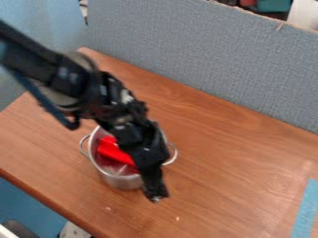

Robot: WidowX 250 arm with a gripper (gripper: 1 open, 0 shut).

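Observation:
A steel pot (125, 178) with side handles stands on the wooden table near its front left edge. Red objects (114, 152) lie inside it, partly hidden by the arm. My black gripper (154, 182) is over the right part of the pot, its lower tip reaching past the rim. The dark body is motion-blurred in places; nothing is visible held between its fingers.
Bare wood (236, 167) stretches to the right and behind the pot, with a blue tape strip (303, 207) at the far right. A grey padded wall (205, 51) borders the table's back.

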